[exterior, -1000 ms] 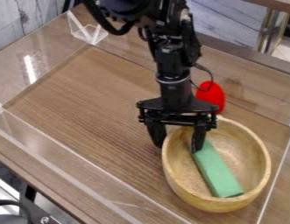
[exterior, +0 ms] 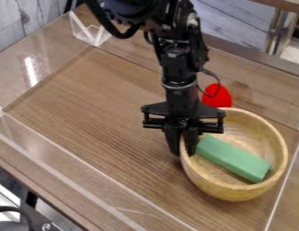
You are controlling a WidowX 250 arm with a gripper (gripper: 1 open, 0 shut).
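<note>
The black robot arm reaches down from the top centre to its gripper (exterior: 184, 141), whose fingers are down at the left rim of a tan bowl (exterior: 246, 188) on the right. Whether the fingers are shut on that rim is hard to tell. A green block (exterior: 234, 158) lies inside the bowl, tilted diagonally, its upper end close beside the gripper. Behind the bowl, right of the arm, is a red round object (exterior: 217, 96), partly hidden.
The wooden table (exterior: 79, 117) is clear across the left and middle. A white wire-like holder (exterior: 94, 24) stands at the back left. A dark cable lies at the lower left corner.
Compared with a second ago, the bowl has shifted right and toward the back, and the green block in it lies more nearly left to right.
</note>
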